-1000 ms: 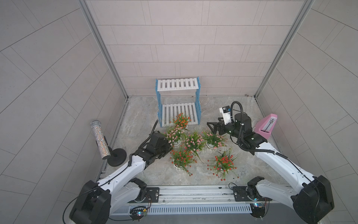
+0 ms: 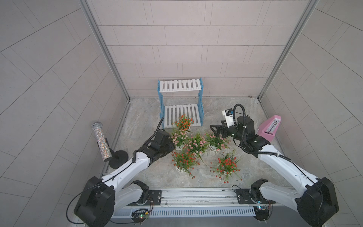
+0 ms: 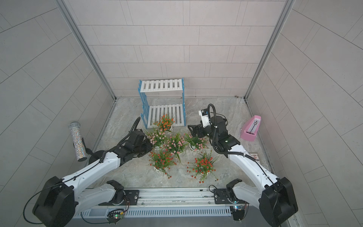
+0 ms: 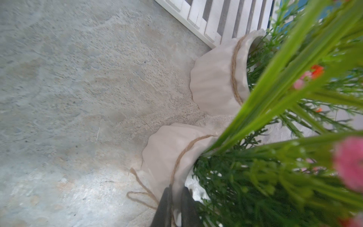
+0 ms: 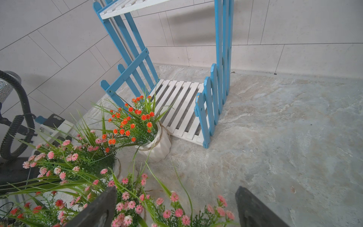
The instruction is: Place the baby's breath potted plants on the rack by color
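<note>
The white-and-blue two-tier rack (image 2: pixel 180 85) stands at the back. An orange-flowered plant (image 2: pixel 184 122) is at its front; pink-flowered plants (image 3: pixel 195 142) fill the middle, and red-flowered plants (image 3: pixel 201 164) are nearer the front. In the left wrist view, my left gripper is shut on the rim of a white pot (image 4: pixel 166 147) with twine round it; another white pot (image 4: pixel 215 75) stands beyond. My right gripper is open above pink flowers, right of the group, with nothing seen held between its fingers.
A pink metronome-like object (image 2: pixel 268 128) stands at the right. A glittery cylinder on a black stand (image 2: pixel 101 141) is at the left. Both rack shelves are empty. Bare floor lies either side of the rack.
My left arm has moved slightly toward the rack at the pink plant. The right arm is nearly still.
</note>
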